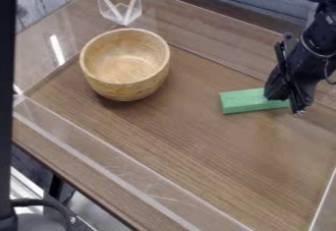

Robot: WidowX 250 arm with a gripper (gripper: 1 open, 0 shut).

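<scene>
My black gripper (pixel 278 89) reaches in from the upper right, its fingertips low at the right end of a green rectangular block (pixel 243 101) lying on the wooden table. The fingers look close together; whether anything is between them is not clear, as they partly cover the block's end.
A round wooden bowl (pixel 125 43) stands left of the block. A small clear plastic object (pixel 118 11) sits at the back left. The table's front middle is clear. Dark equipment fills the left edge.
</scene>
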